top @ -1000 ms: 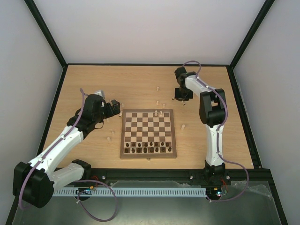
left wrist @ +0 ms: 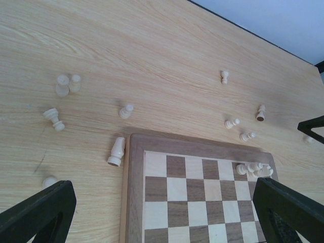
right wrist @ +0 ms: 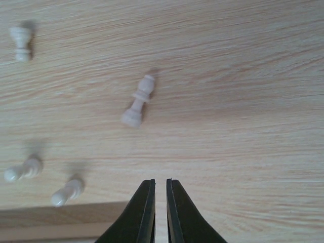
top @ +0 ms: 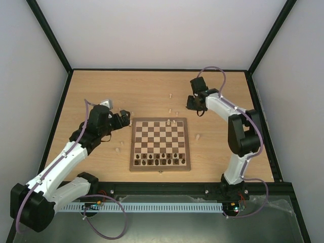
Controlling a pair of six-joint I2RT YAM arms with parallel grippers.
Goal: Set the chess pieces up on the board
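The chessboard has dark pieces in rows along its near end and a few white pieces at its far right edge. My open left gripper is above the table beside the board's far left corner; loose white pieces, including a white knight, lie below it. My right gripper is over the table beyond the board's far right corner. In the right wrist view its fingertips are close together; whatever may be between them is hidden. A white piece lies below, with upright white pieces nearby.
More loose white pieces lie scattered behind and on both sides of the board. The wooden table is clear along its back left. Dark frame rails border the table, with walls beyond.
The right arm has shifted, its elbow swinging outward to the right and its gripper moving slightly left. The left arm has barely moved.
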